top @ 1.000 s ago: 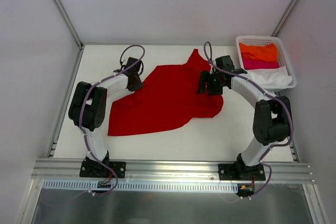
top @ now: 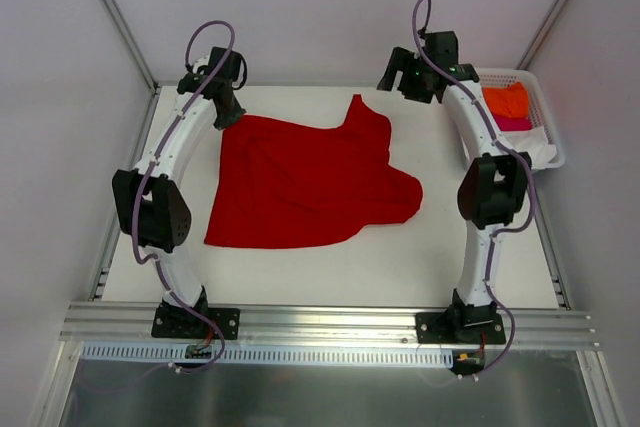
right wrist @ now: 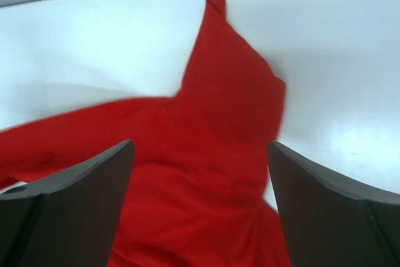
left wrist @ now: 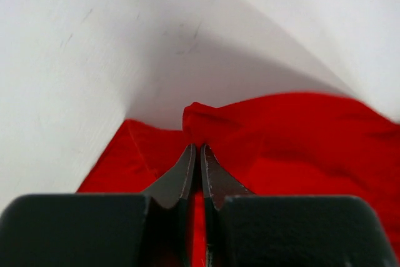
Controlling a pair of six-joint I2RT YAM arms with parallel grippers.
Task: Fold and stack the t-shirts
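Observation:
A red T-shirt (top: 310, 182) lies spread on the white table, with a pointed sleeve toward the back right and its near edge running unevenly. At its back left corner my left gripper (top: 229, 120) is shut on the cloth; in the left wrist view, red fabric (left wrist: 206, 120) bunches up at the fingertips (left wrist: 189, 161). Beyond the shirt's back right side hangs my right gripper (top: 399, 85), open and empty. The right wrist view shows the red sleeve (right wrist: 228, 73) below and between its parted fingers.
A white basket (top: 545, 112) at the back right holds orange cloth (top: 507, 100), magenta cloth (top: 513, 124) and white cloth (top: 532, 145). Bare table (top: 300, 279) runs along the front. A wall rises behind the table's back edge.
The left gripper has moved back and left, drawing the shirt's back left corner along and straightening that side. My right gripper has moved from over the shirt toward the back edge.

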